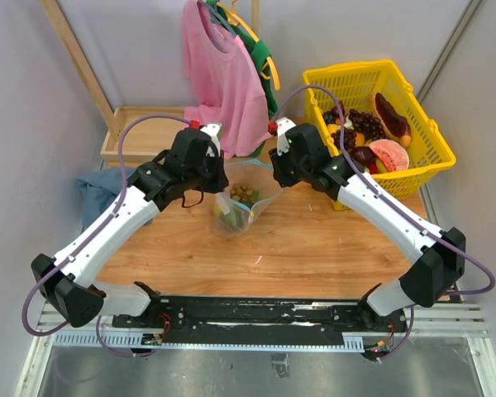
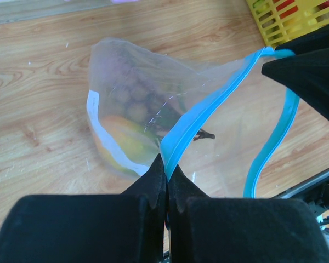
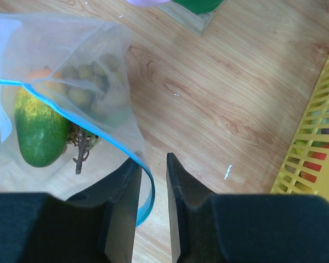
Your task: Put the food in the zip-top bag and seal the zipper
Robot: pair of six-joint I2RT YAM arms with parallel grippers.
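Note:
The clear zip top bag (image 1: 264,197) hangs between my two grippers, its mouth spread wide. In the left wrist view, the left gripper is shut on the bag's blue rim (image 2: 222,96). My right gripper is part open; the rim passes between its fingers, against the left one (image 3: 127,189). Inside the bag are a green-and-orange mango-like fruit (image 3: 41,129) and a bunch of grape-like fruit (image 3: 79,93) with a dark stem (image 3: 83,150). In the top view, this food (image 1: 245,195) sits low in the bag.
A yellow basket (image 1: 441,161) with more fruit stands at the back right. Pink (image 1: 223,74) and green (image 1: 260,54) clothes hang at the back, and a blue cloth (image 1: 103,194) lies at the left. The wooden table (image 1: 298,256) is clear in front of the bag.

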